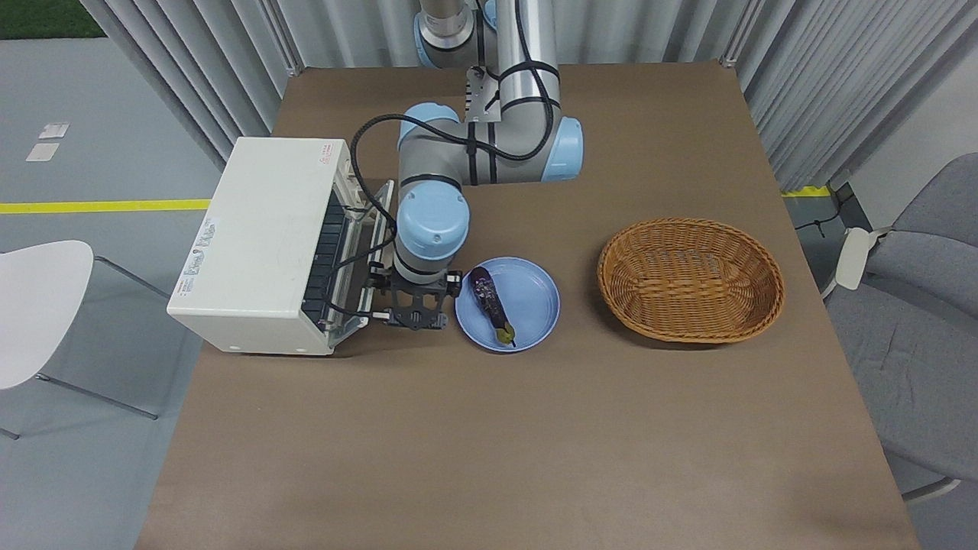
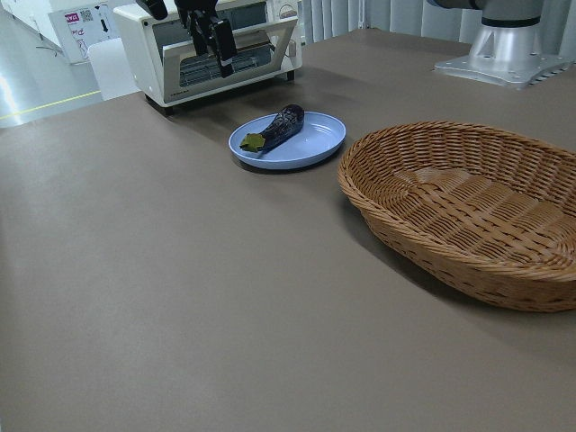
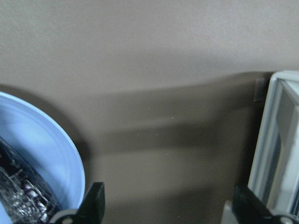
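Note:
A dark eggplant [image 1: 487, 298] with a green stem lies on a light blue plate [image 1: 536, 312], beside a white toaster oven [image 1: 247, 247]. The oven's glass door is lowered part way or more, as seen in the left view [image 2: 225, 67]. My gripper is above the table between plate and oven, its two black fingertips wide apart with only table between them. In the front view it sits under the wrist, left of the plate.
A wicker basket [image 1: 688, 279] stands to the right of the plate. The front half of the brown table [image 1: 513, 440] is bare. The robot base stands at the back, and chairs flank the table.

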